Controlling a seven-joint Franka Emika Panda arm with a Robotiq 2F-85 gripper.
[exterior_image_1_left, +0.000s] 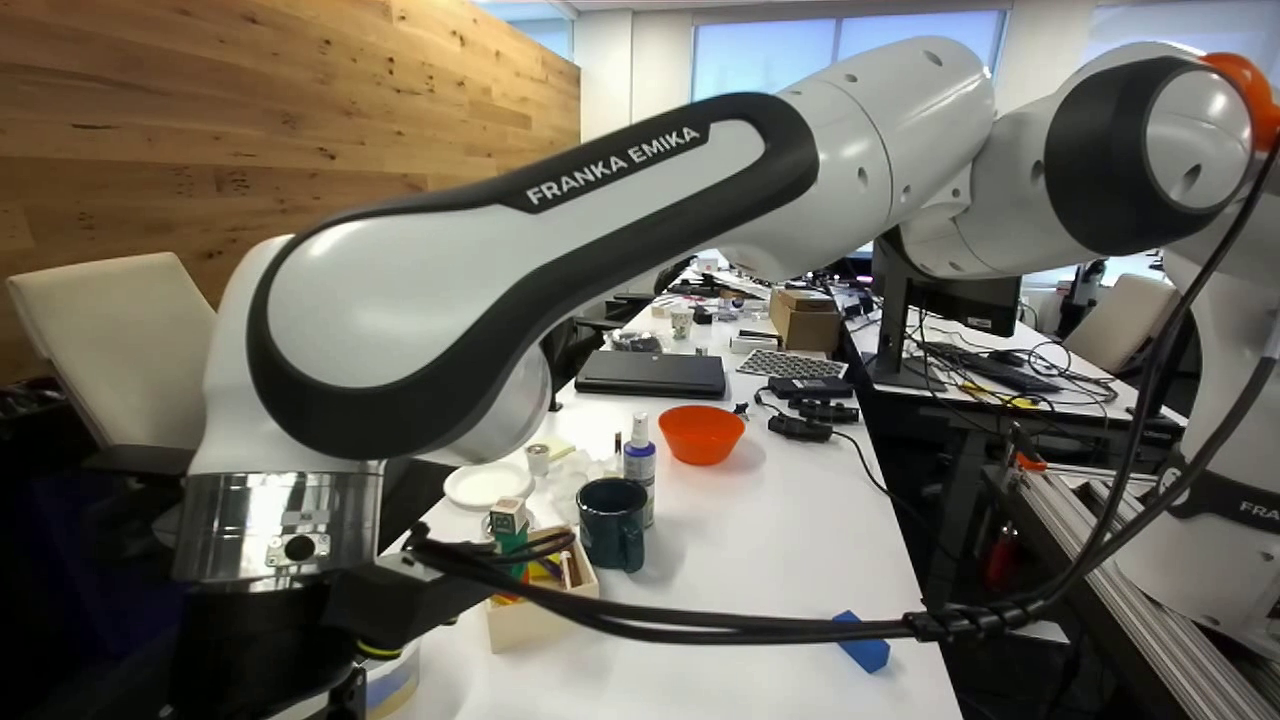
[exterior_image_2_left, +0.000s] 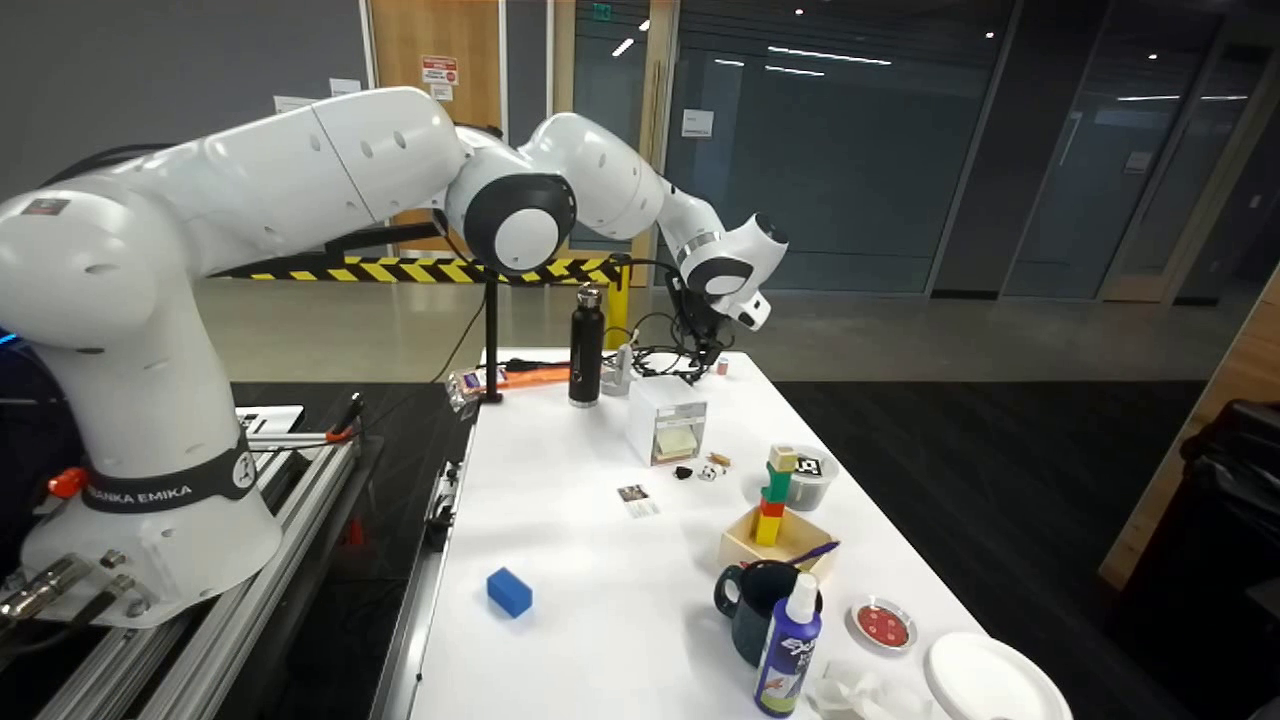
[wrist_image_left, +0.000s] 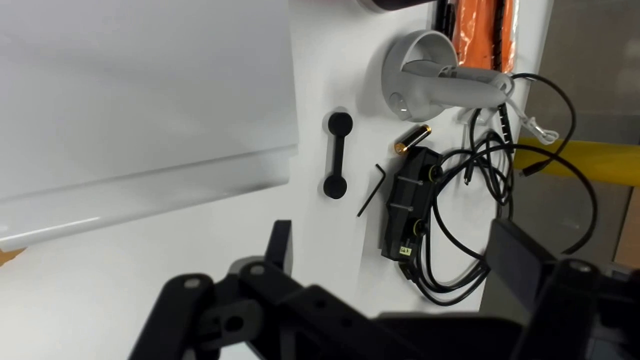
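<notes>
My gripper is open, its two black fingers wide apart and nothing held between them. Below it in the wrist view lie a black cable-fitted device, a thin hex key, a black dumbbell-shaped piece and a battery. A grey ringed controller rests farther up. In exterior view 2 the gripper is small and dark at the table's far end, against black cables. Exterior view 1 cuts off the fingers at its bottom left.
A white box and a black bottle stand near the arm's end. Farther along are a wooden tray with stacked blocks, a dark mug and a spray bottle. One blue block sits alone, with bare tabletop around it.
</notes>
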